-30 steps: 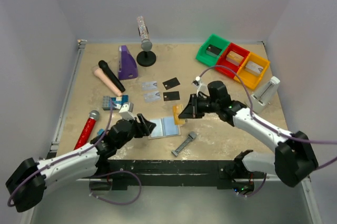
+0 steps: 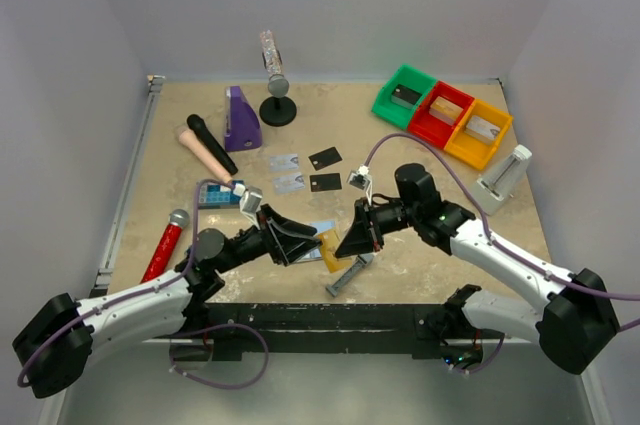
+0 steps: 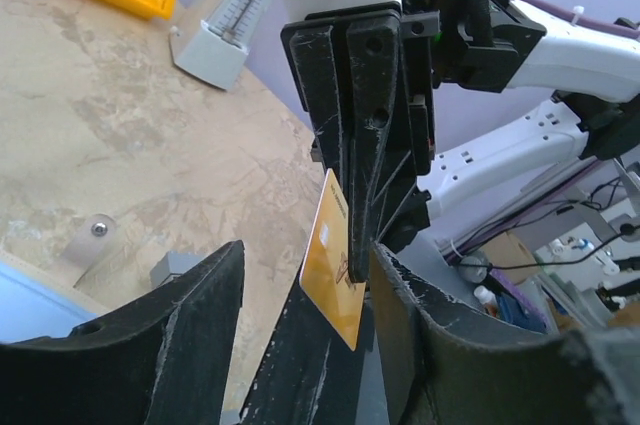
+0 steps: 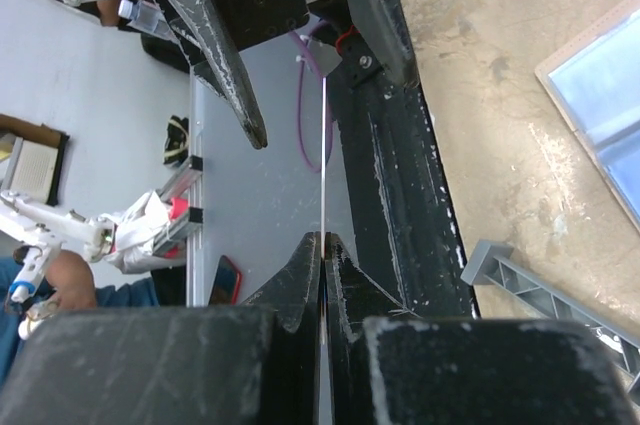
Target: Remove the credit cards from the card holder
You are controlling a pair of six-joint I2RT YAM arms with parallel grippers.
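A yellow card stands on edge between my grippers in the left wrist view, seen as a thin line in the right wrist view. My right gripper is shut on it at one edge. My left gripper is open, its fingers on either side of the card's near part in that view. The card holder lies on the table with blue pockets, partly under my left arm in the top view. Loose light cards and dark cards lie behind it.
A grey metal tool lies near the front edge. Green, red and yellow bins stand at the back right, a white device beside them. A microphone and other objects fill the left side.
My left gripper has moved right toward the card. My right gripper, with the yellow card, has moved toward the front, away from above the holder.
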